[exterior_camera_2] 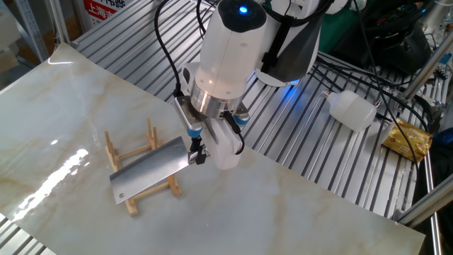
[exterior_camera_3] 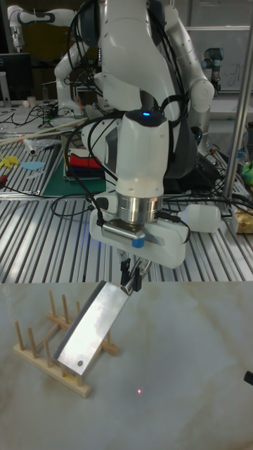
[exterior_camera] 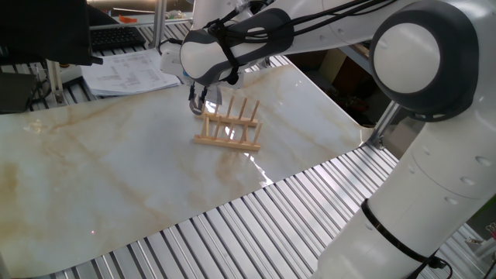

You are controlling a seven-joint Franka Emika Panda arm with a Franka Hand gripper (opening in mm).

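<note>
A cleaver with a broad silvery blade (exterior_camera_2: 150, 170) (exterior_camera_3: 93, 328) hangs slanted at the wooden rack, its holed far corner over the rack's near side in exterior view 3. My gripper (exterior_camera_2: 199, 151) (exterior_camera_3: 131, 278) is shut on the cleaver's handle end; the fingers hide most of the handle. The rack (exterior_camera: 229, 143) (exterior_camera_2: 132, 207) (exterior_camera_3: 75, 384) stands on the marbled tabletop with upright pegs in two rows. Whether the blade rests on the rack or sits between pegs, I cannot tell. In exterior view 1 the arm covers most of the gripper.
The marbled tabletop (exterior_camera: 116, 170) is largely clear around the rack. A white bottle-like object (exterior_camera_2: 352, 110) and a gold packet (exterior_camera_2: 408, 142) lie on the slatted metal surface beside the arm. Papers (exterior_camera: 130, 72) lie beyond the tabletop's edge. A dark object (exterior_camera_3: 249, 378) pokes in at the right.
</note>
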